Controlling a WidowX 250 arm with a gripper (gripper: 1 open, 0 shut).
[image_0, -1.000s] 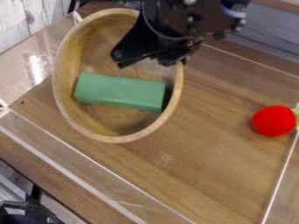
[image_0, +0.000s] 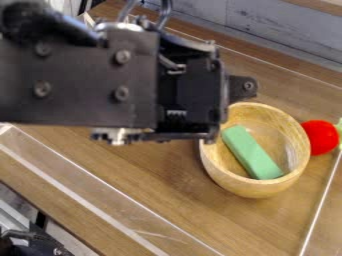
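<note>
A wooden bowl (image_0: 227, 160) holding a green block (image_0: 251, 150) rests on the wooden table at the right. Just right of it sits a red round object (image_0: 319, 136) with a bit of green behind it. My gripper (image_0: 181, 100) is large and close to the camera over the upper left, above and left of the bowl and apart from it; its fingertips are hard to make out, but it looks shut, with nothing seen held.
Bare table (image_0: 147, 200) lies in front and left of the bowl. A pale wall runs along the back, and the table's edge is at the lower left.
The bowl with the green block went from high at the left down to the table at the right. My gripper has come away from it, lower and further left in view.
</note>
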